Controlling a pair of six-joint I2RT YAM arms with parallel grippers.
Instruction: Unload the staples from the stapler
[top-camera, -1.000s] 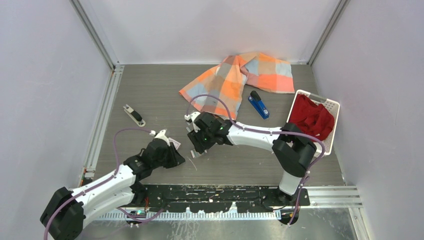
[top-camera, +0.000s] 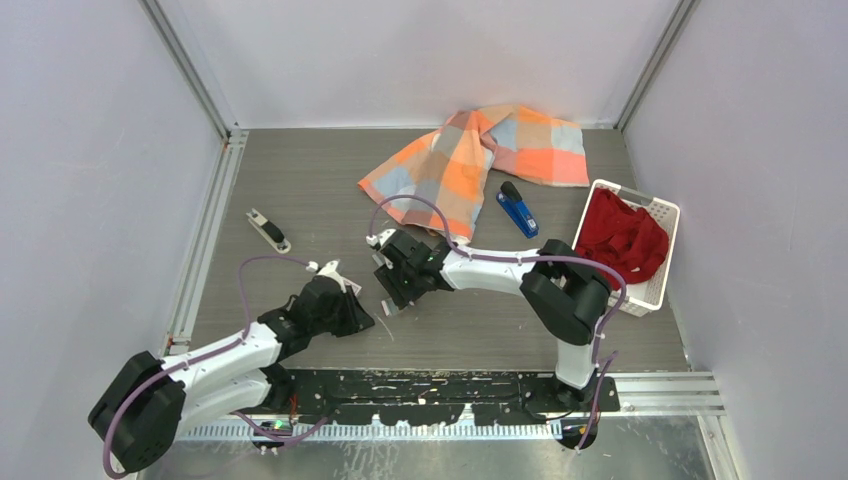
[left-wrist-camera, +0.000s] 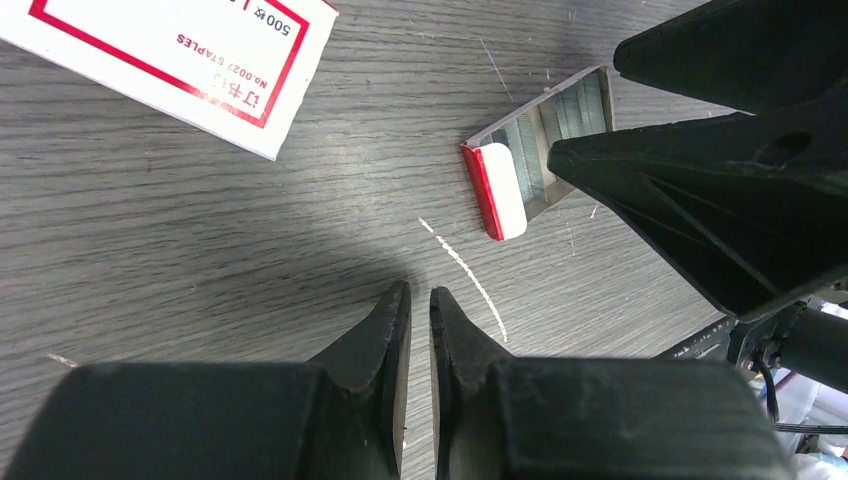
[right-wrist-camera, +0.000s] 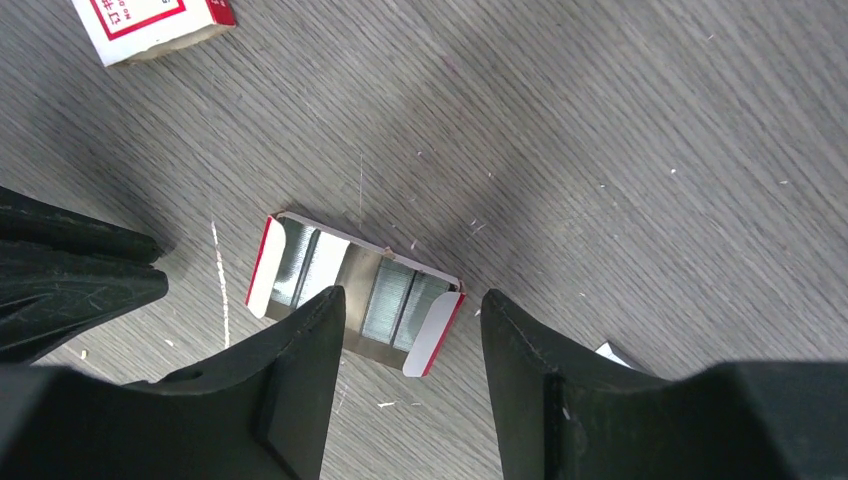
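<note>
A small open tray of staple strips (right-wrist-camera: 385, 295) with red-and-white ends lies on the table between the grippers; my right gripper hangs open over it. My left gripper is shut, low over the table beside the tray; I cannot make out anything between its fingers. The white-and-red staples box (left-wrist-camera: 170, 70) lies above it in the left wrist view. A blue stapler (top-camera: 517, 210) rests at the right, and a beige-and-black stapler-like tool (top-camera: 268, 230) at the left.
A checked cloth (top-camera: 460, 175) lies at the back. A white basket (top-camera: 655, 300) with red fabric stands at the right. The table is clear at the back left and near the front right. Walls enclose the sides and back.
My left gripper has shifted slightly to the right, toward the tray. My right gripper has moved very slightly, with its arm joints shifting a little; the other objects are unmoved.
</note>
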